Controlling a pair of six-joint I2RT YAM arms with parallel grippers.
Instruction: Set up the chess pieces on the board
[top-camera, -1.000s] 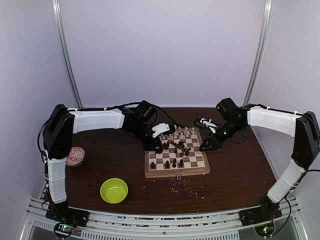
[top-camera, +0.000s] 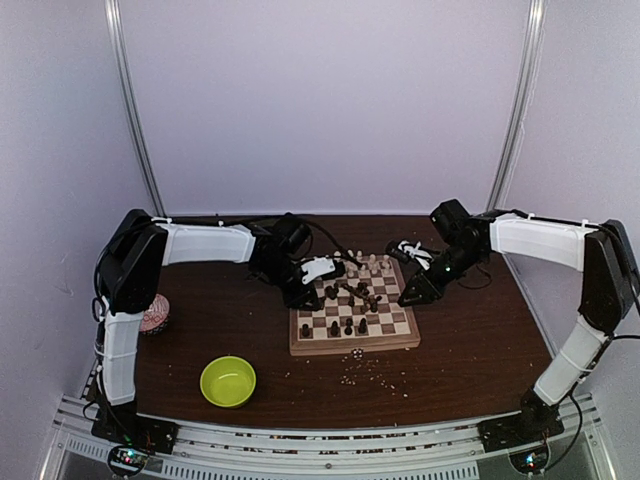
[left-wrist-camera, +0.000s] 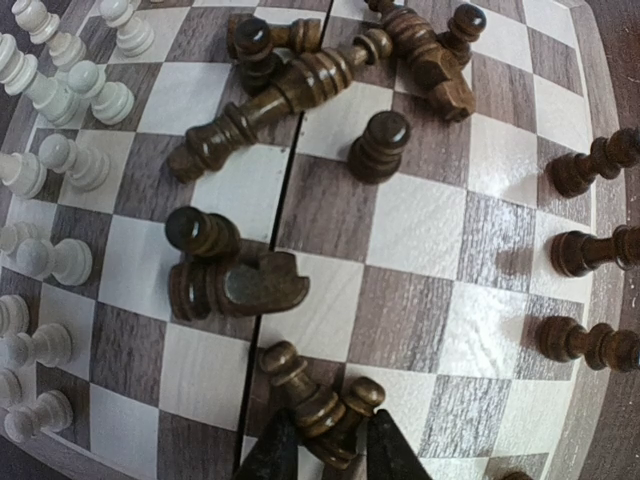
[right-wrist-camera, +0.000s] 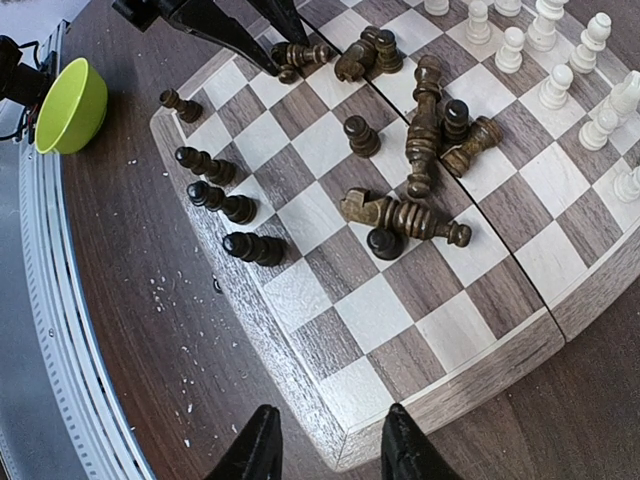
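Observation:
The chessboard (top-camera: 355, 340) holds white pieces (left-wrist-camera: 85, 160) standing along one side and a row of dark pieces (left-wrist-camera: 590, 250) along the other. Several dark pieces lie fallen in the middle, among them a long piece (right-wrist-camera: 420, 130) and a knight (left-wrist-camera: 240, 285). My left gripper is down at two dark pieces (left-wrist-camera: 310, 400) lying crossed, its fingers around them; whether it grips one is unclear. My right gripper hangs open above the board's corner, nothing between its fingers.
A green bowl (top-camera: 228, 382) stands at the front left, a red patterned bowl (top-camera: 153, 314) at the far left. Small white bits lie on the table in front of the board. The table right of the board is clear.
My left arm has shifted slightly over the board's left side. The right arm has moved very slightly. The pieces look unchanged from above.

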